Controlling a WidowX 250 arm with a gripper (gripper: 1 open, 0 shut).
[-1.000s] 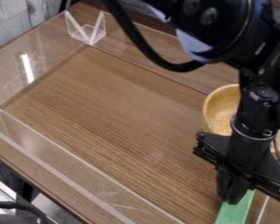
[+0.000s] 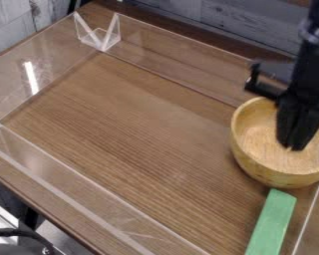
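Note:
My black gripper [image 2: 295, 110] is at the upper right, its fingers reaching down into a round tan bowl [image 2: 274, 154]. Its fingers are blurred and partly out of frame, so their opening is unclear. A green strip-shaped object [image 2: 271, 225] lies on the wooden table in front of the bowl.
A clear plastic holder [image 2: 99, 30] stands at the back left. The wooden table [image 2: 123, 129] is bare across the middle and left. Dark cables lie beyond its lower-left edge.
My gripper has moved from low over the green object up and back to the far part of the bowl, uncovering the bowl and the green object.

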